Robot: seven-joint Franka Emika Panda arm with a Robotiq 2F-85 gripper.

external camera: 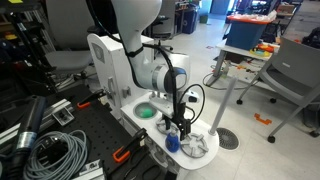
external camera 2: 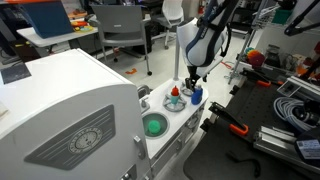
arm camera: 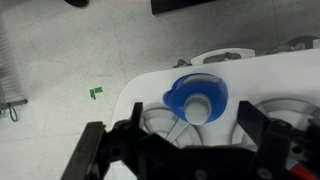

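A blue object with a pale, round-ended knob or spout [arm camera: 200, 108] stands near the end of the white counter. The wrist view looks down on this blue object [arm camera: 185, 92]; exterior view 1 shows the same blue object [external camera: 173, 143] at the counter's front. Above and slightly behind it is my gripper, open, its dark fingers [arm camera: 90, 145] spread to either side with nothing held between them. In exterior view 2 the gripper [external camera 2: 196, 84] hangs close over the blue object [external camera 2: 196, 97]. Whether the fingertips touch it I cannot tell.
Grey burner-like discs [arm camera: 275, 110] lie on the counter by the blue object. A green bowl [external camera 2: 155, 126] sits farther along, and a red-topped item [external camera 2: 175, 91] stands near the discs. A dark table with coiled cable [external camera: 60, 155] borders the counter. Floor beyond the rounded end has a chair and a round drain on it.
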